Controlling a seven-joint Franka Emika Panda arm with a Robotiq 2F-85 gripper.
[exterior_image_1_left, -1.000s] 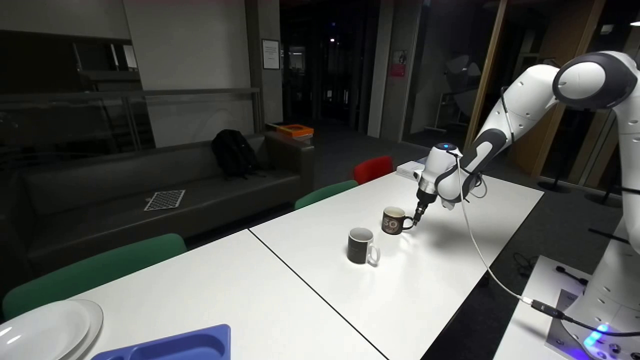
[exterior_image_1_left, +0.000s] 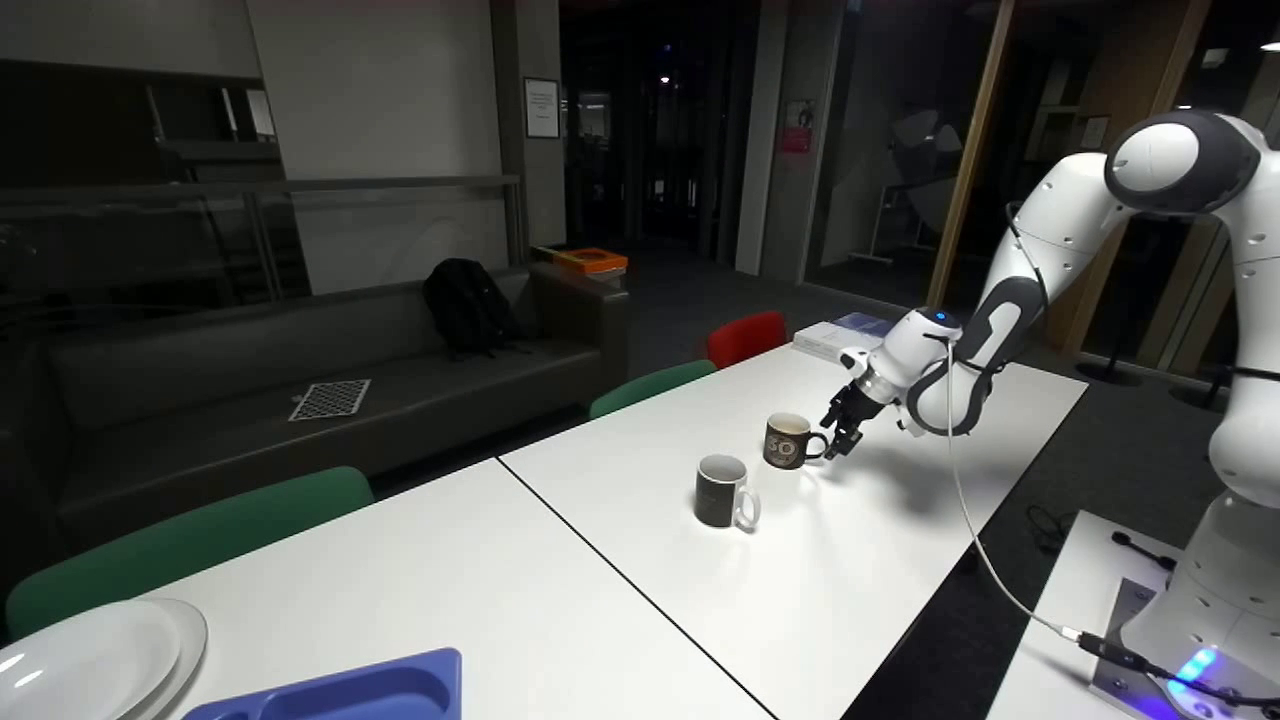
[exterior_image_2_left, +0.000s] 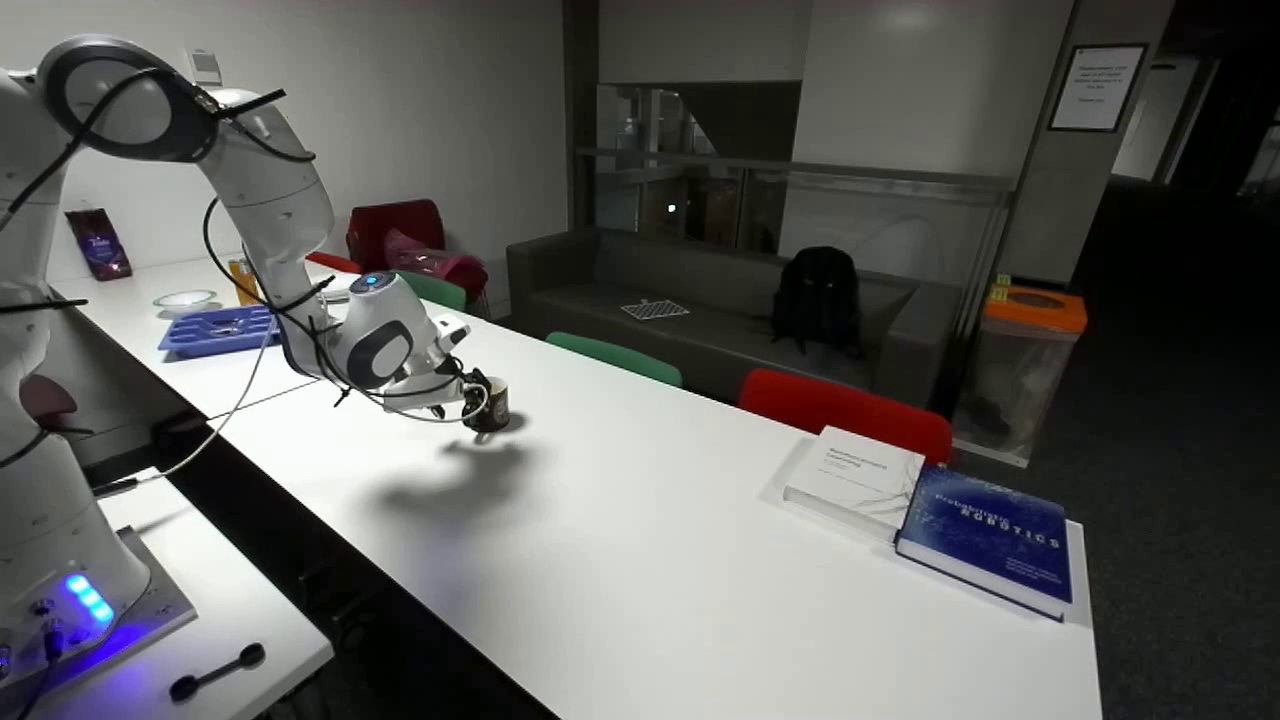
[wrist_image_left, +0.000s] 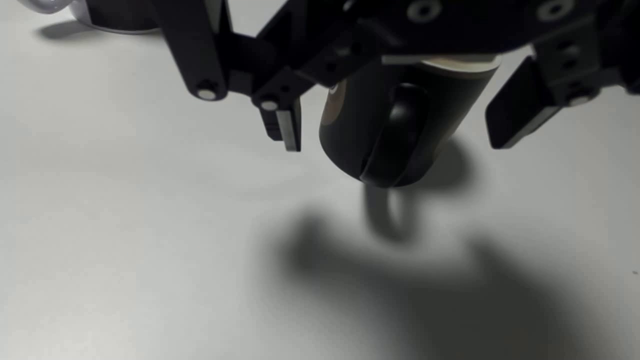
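A dark mug with a "30" on its side (exterior_image_1_left: 786, 443) stands upright on the white table. Its handle (wrist_image_left: 396, 141) faces my gripper, which is open. In the wrist view the fingers are spread on either side of the mug and handle, with a gap on both sides. From the second exterior view, the mug (exterior_image_2_left: 494, 406) is partly covered by the gripper. A second mug, black with a white handle (exterior_image_1_left: 722, 492), stands nearer the table seam; only its base (wrist_image_left: 120, 15) shows at the wrist view's upper left.
A blue tray (exterior_image_1_left: 360, 690) and white plates (exterior_image_1_left: 180, 654) lie on the other table section. Two books, one white (exterior_image_2_left: 854, 474) and one blue (exterior_image_2_left: 986, 534), rest at the far end. Bare table lies between the mugs and the books.
The wrist has tilted lower, and the gripper has turned from pointing down to a flatter, spread pose beside the handle. Both mugs stay where they were.
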